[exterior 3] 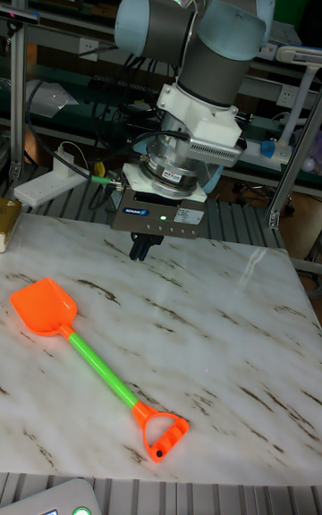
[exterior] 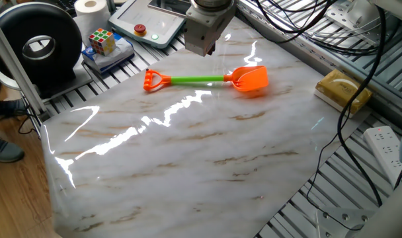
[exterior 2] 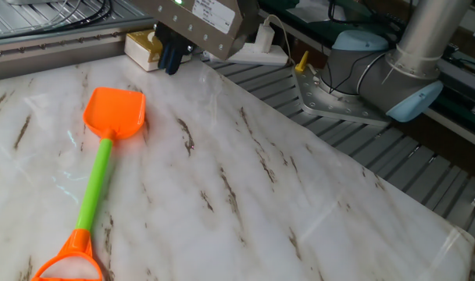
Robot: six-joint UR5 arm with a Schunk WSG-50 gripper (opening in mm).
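Note:
A toy shovel lies flat on the marbled tabletop, with an orange scoop (exterior: 251, 79), a green shaft (exterior: 198, 79) and an orange D-shaped handle (exterior: 156, 80). All of it shows in exterior views 1 and 3; in exterior view 2 the handle (exterior 2: 69, 268) is cut by the lower edge. My gripper (exterior 3: 142, 254) hangs above the table, apart from the shovel. Its black fingers (exterior 2: 172, 53) sit close together, shut, and nothing shows between them. From exterior view 1 the fingers are mostly hidden by the gripper housing (exterior: 204, 33).
A yellow-and-white box (exterior: 343, 91) stands at the table's edge, near a white power strip (exterior: 385, 151). A Rubik's cube (exterior: 102, 41) on a blue box, a teach pendant (exterior: 147, 23) and a black spool (exterior: 39, 46) line another side. Much of the tabletop (exterior: 181, 185) is bare.

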